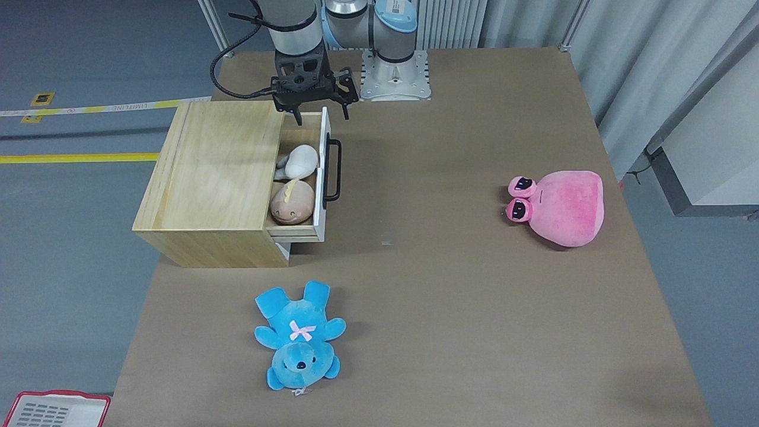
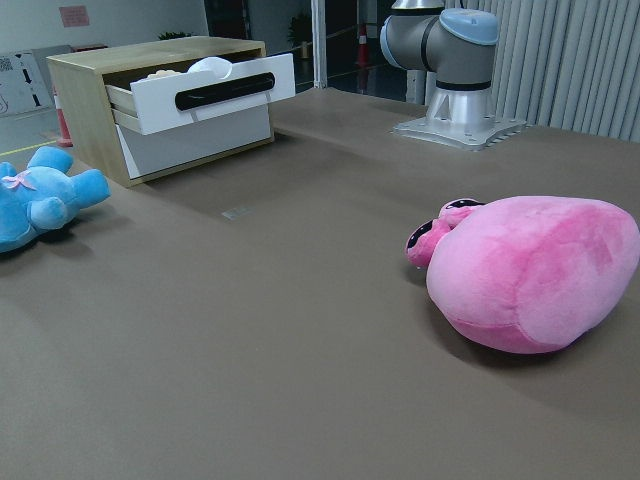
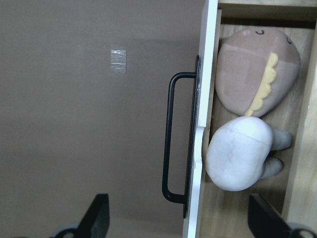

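My gripper [image 1: 321, 111] hangs open above the back end of a wooden cabinet [image 1: 199, 171], whose white-fronted drawer [image 2: 170, 105] is pulled out. Inside the drawer lie a white plush toy [image 3: 237, 153] with grey limbs and a pinkish-brown round plush [image 3: 255, 69] with a cream scalloped strip. The black drawer handle [image 3: 168, 139] sits ahead of my fingertips in the wrist view. Nothing is between the fingers.
A blue plush bear [image 1: 299, 334] lies on the table in front of the cabinet. A pink plush with two big eyes [image 1: 565, 209] lies at the right. The table's middle is clear. The robot base [image 2: 460, 125] stands at the back.
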